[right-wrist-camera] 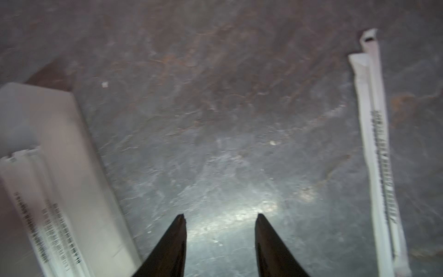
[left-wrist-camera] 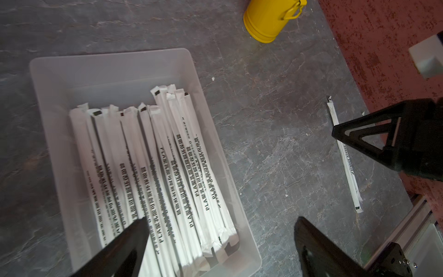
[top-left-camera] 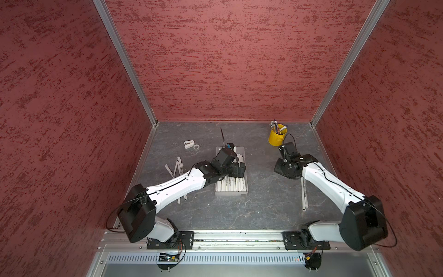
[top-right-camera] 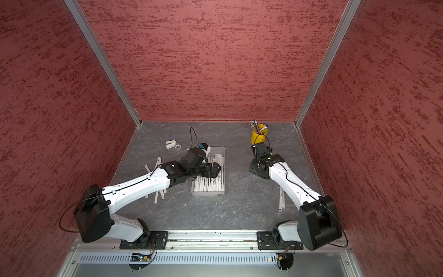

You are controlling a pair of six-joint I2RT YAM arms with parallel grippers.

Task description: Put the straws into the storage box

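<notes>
The storage box (left-wrist-camera: 110,69), a pale translucent tray, stands mid-table with several white paper-wrapped straws (left-wrist-camera: 175,161) lying lengthwise inside. Over it hangs my left gripper, its fingers wide apart and empty. To the right of the box, above bare table, is my right gripper; a gap shows between its fingertips and nothing sits in it. Two more wrapped straws (right-wrist-camera: 378,138) lie side by side on the table at the right, apart from that gripper. Further loose straws (top-left-camera: 179,168) are scattered left of the box, partly hidden behind the left arm.
At the back right stands a yellow bucket (top-left-camera: 276,137) holding pens or similar items. A white stapler (top-left-camera: 188,144) and a small tape roll (top-left-camera: 196,147) rest at the back left. Between box and right-hand straws the table (right-wrist-camera: 221,138) is bare.
</notes>
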